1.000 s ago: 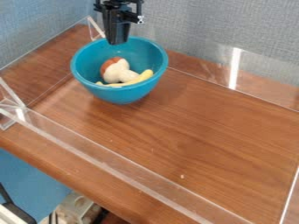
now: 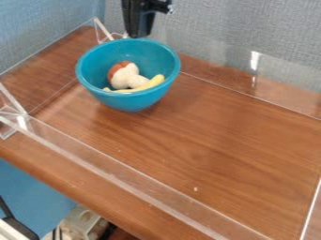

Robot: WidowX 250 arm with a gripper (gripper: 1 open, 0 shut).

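Note:
A teal bowl (image 2: pixel 105 97) sits at the back left of the wooden surface, holding a white toy (image 2: pixel 129 78) with a red-orange part and a yellow banana-like piece (image 2: pixel 152 83). My black gripper (image 2: pixel 138 28) hangs above the bowl's back part, cut off by the top edge of the view; whether its fingers are open or shut is unclear.
The wooden surface (image 2: pixel 213 150) is clear to the right and front of the bowl. Clear plastic walls run along its edges, with grey textured panels behind. Below the front left edge lie a blue area and some hardware.
My gripper has moved slightly to the right and up over the last second. The bowl and its contents look unchanged.

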